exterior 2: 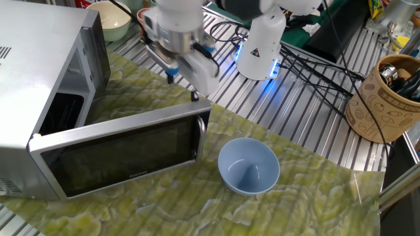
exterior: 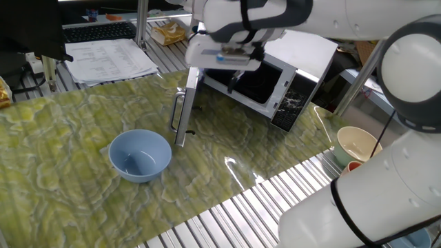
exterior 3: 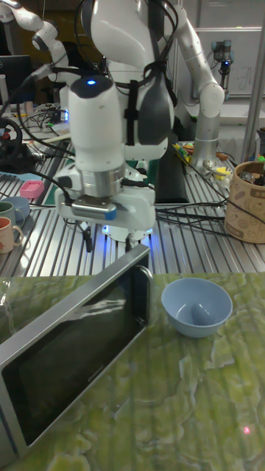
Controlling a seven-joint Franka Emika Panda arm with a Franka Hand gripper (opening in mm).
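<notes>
A white microwave [exterior: 289,58] stands at the table's back with its door [exterior 2: 125,151] swung wide open. The door carries a curved handle [exterior 3: 148,294] on its outer face. My gripper [exterior 2: 182,87] is open above the door's free end, fingers apart and nothing seen between them. One fingertip [exterior 2: 195,96] is close to the door's top edge; whether it touches cannot be told. In the first exterior view, one finger [exterior: 234,81] shows in front of the microwave opening, while the other is not clearly visible. A blue bowl [exterior: 140,156] sits upright and empty beside the door.
A cream and green bowl [exterior: 357,145] and an orange cup [exterior 3: 6,234] stand off to the side near the microwave. A patterned utensil bucket [exterior 2: 377,101] is at the far side. Papers [exterior: 110,60] lie behind the green mat [exterior: 62,151], which is largely clear around the blue bowl.
</notes>
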